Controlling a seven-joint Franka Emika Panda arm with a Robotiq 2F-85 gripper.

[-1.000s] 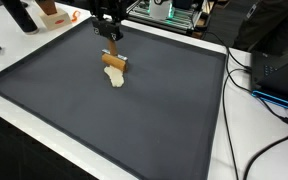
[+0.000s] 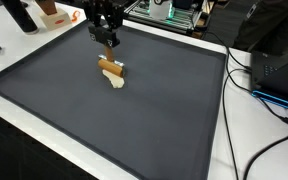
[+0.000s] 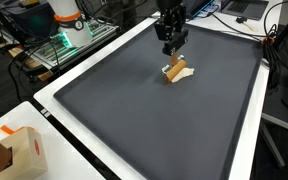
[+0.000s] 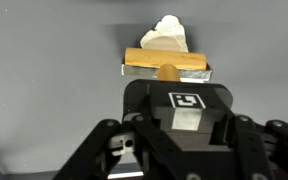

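A wooden T-shaped tool (image 4: pixel 164 58), with an orange-brown crossbar and a stem, is held by my gripper. The fingers are shut on its stem. In exterior view 1 the crossbar (image 2: pixel 111 67) lies low over the dark board, touching or just above a flat cream-coloured piece (image 2: pixel 114 78). The cream piece (image 4: pixel 166 34) shows ahead of the bar in the wrist view, and part of it may be hidden underneath. A pale, silvery strip (image 4: pixel 194 76) runs along the near side of the crossbar.
The dark board (image 2: pixel 164 110) is bare across its middle and near side. A dark cylinder and a cream-coloured box (image 2: pixel 56 18) stand beyond its far left edge. Black cables (image 2: pixel 227 120) run past its right side.
My gripper and the wooden tool have shifted a little toward the near side in exterior view 1. The crossbar now sits lower, over the cream piece's far end.
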